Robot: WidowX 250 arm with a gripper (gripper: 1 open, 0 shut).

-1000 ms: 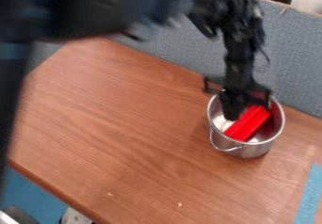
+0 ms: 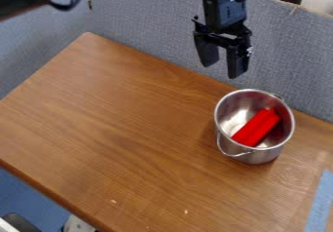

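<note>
My black gripper [image 2: 223, 53] hangs open above the table's back right, its two fingers pointing down with nothing between them. Below it and a little to the right, a steel pot [image 2: 232, 110] with a wire handle stands on the table. A red oblong object [image 2: 256, 127] lies inside the pot, tilted along a diagonal.
The wooden table [image 2: 111, 119] is clear across its left and middle. A grey padded wall [image 2: 150, 26] runs behind it. A light blue strip [image 2: 318, 202] lies at the right edge.
My gripper has moved up and back, away from the pot, where it was low over the red object a second ago. The red object remains in the pot.
</note>
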